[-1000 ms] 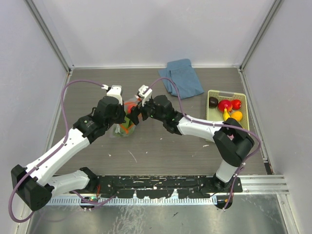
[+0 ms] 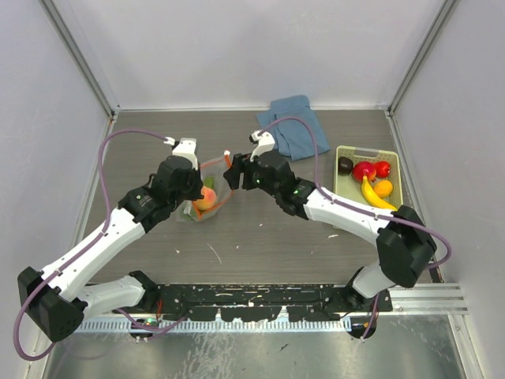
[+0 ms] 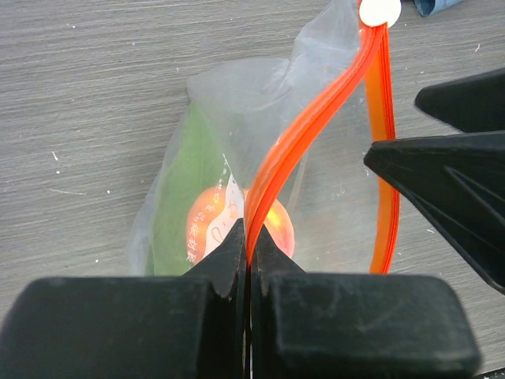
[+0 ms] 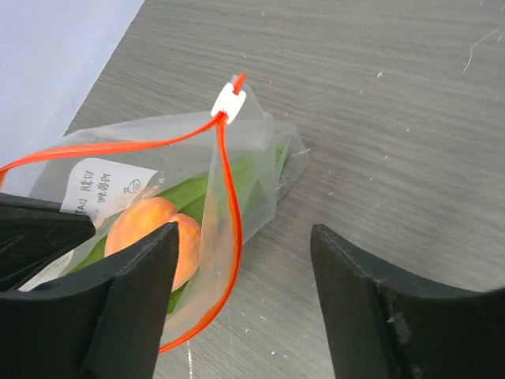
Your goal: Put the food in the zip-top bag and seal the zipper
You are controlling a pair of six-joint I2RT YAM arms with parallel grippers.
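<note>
The clear zip bag (image 2: 213, 176) stands open at table centre-left, holding a round peach-coloured fruit (image 4: 138, 227) and something green. My left gripper is shut on the bag's orange zipper edge (image 3: 316, 118), which runs up between its fingertips. My right gripper is beside the bag's other edge, fingers apart, with the orange rim and white slider (image 4: 228, 103) in front of it in its wrist view; in the top view it sits just right of the bag (image 2: 235, 174).
A crate (image 2: 343, 193) of fruit and vegetables, including a banana, stands at the right. A folded blue cloth lies at the back. The table is clear in front of the bag and to its left.
My right arm has drawn back slightly to the right and its wrist has turned; the fruit in the bag shows more. My left arm has stayed in place.
</note>
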